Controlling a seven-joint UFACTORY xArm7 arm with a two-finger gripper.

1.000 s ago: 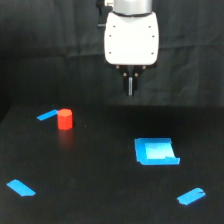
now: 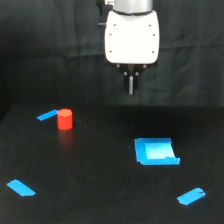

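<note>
My gripper (image 2: 130,88) hangs at the top centre, below the white arm housing (image 2: 132,38) and well above the dark table. Its dark fingers blend into the black backdrop, so whether they are apart or together is unclear. An orange-red block (image 2: 65,119) stands on the left side of the table, far from the gripper. Toward the right lies a light-blue, shallow tray-like piece (image 2: 145,159) with a pale inside, and no object can be made out in it.
Blue tape strips lie at the back left (image 2: 47,115), front left (image 2: 21,188) and front right (image 2: 191,196). The table's middle is clear between the block and the blue piece. A black curtain (image 2: 50,60) closes off the back.
</note>
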